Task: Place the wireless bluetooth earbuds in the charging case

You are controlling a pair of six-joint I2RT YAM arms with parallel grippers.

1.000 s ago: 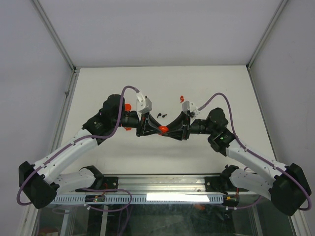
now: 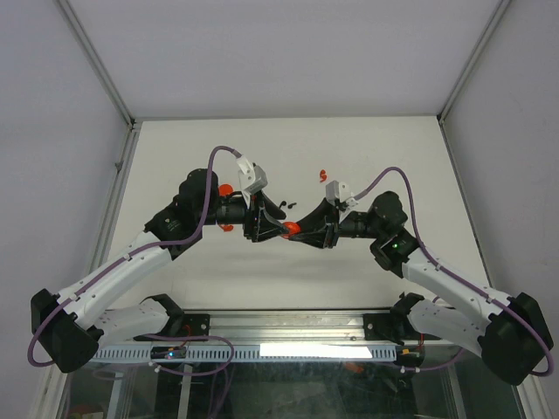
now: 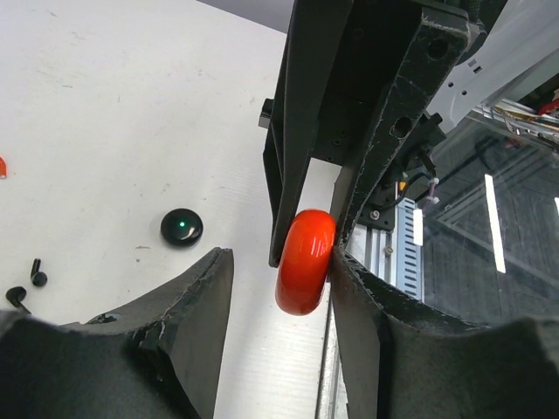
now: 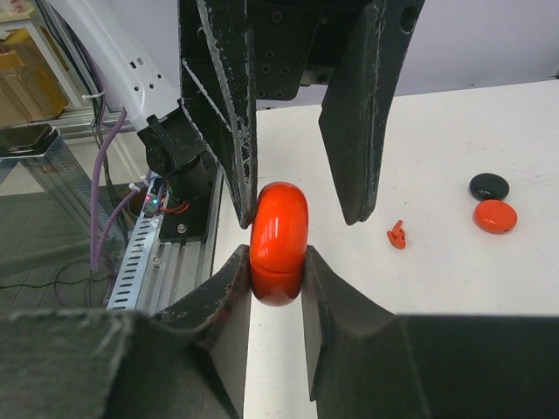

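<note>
A glossy red charging case (image 3: 306, 262) is held above the table between my two grippers. My right gripper is shut on it, a finger on each side. The case looks closed, with a seam (image 4: 278, 271) across its lower part. My left gripper is open around the case; one finger is at its side, and a clear gap shows on the other. A red earbud pair (image 2: 322, 175) rests on the table behind the right arm. Small black earbuds (image 3: 37, 273) lie on the table to the left.
A black case (image 3: 182, 227) with a green light stands on the white table. Further off are a black rounded case (image 4: 489, 186) and a red one (image 4: 495, 216). The table's front edge meets a metal rail (image 2: 279, 327). The back of the table is clear.
My left gripper's fingers have spread around the red case, and its wrist has shifted slightly. The right arm and the case are almost where they were.
</note>
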